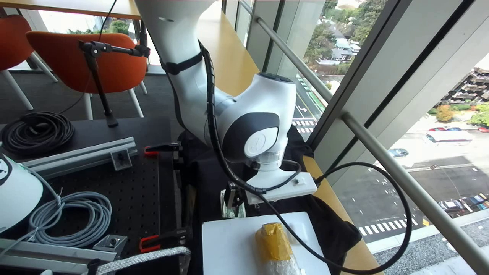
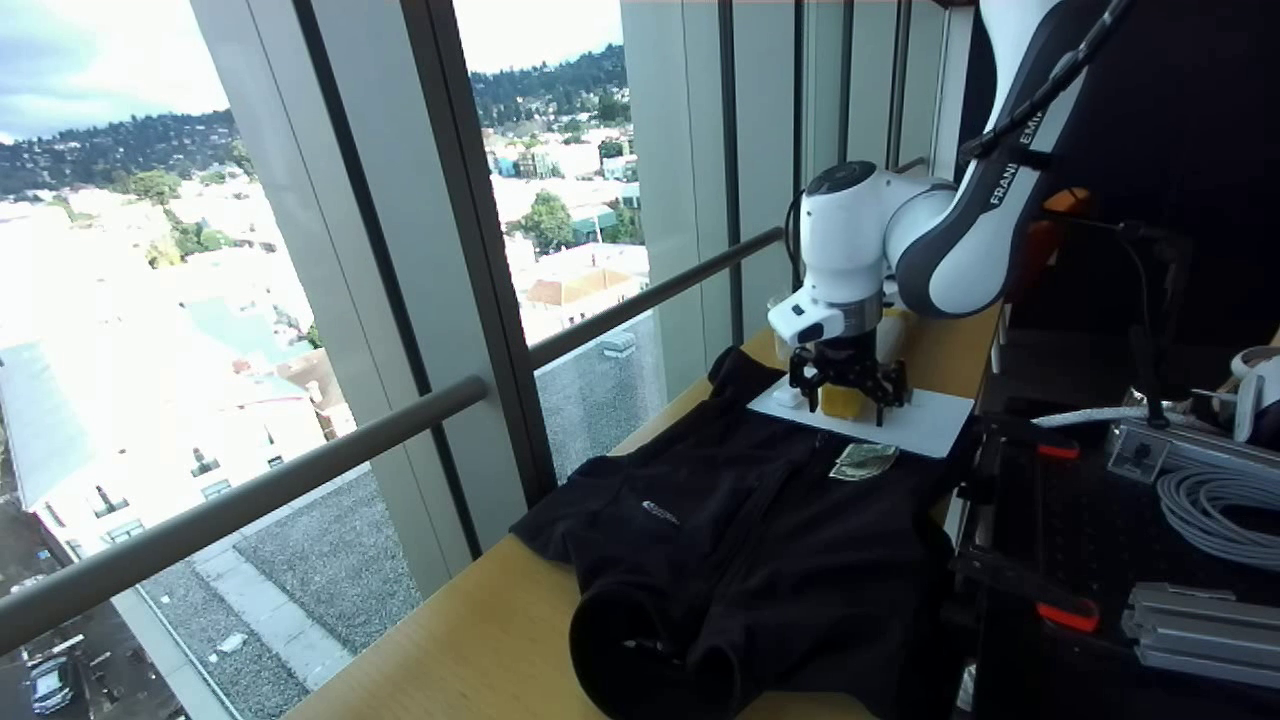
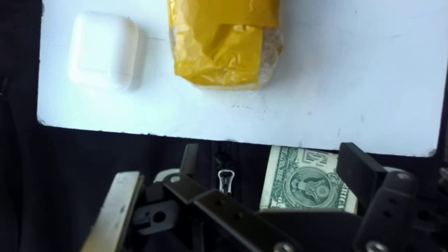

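My gripper is open above the black jacket (image 2: 768, 576), its fingers wide apart and nothing held. A green banknote lies on the jacket near the right finger in the wrist view, partly covered by the gripper. The jacket's zipper pull (image 3: 225, 181) shows between the fingers. Just beyond them is the near edge of a white board (image 3: 294, 121). On the board sit a package wrapped in yellow tape (image 3: 222, 50) and a small white rounded case (image 3: 103, 50), apart from each other.
A window rail (image 1: 385, 156) runs along one side. A black pegboard table with red-tipped clamps (image 1: 149, 243) and coiled grey cable (image 1: 73, 217) borders the other. The arm's black cable (image 1: 366, 270) loops over the board. Bare jacket spreads in front in the second exterior view.
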